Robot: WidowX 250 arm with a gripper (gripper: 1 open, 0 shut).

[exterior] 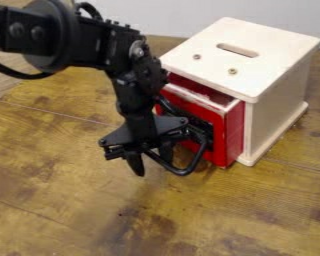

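A white wooden cabinet (272, 100) with a slot and two bolts on top stands at the right, its red front drawer facing left. My black gripper (136, 158) points down in front of the red drawer, low over the floor, with the drawer's black handle held between its fingers. The fingertips are small and dark.
The wooden floor (63, 190) is bare to the left and in front. A pale wall runs along the back at the upper right.
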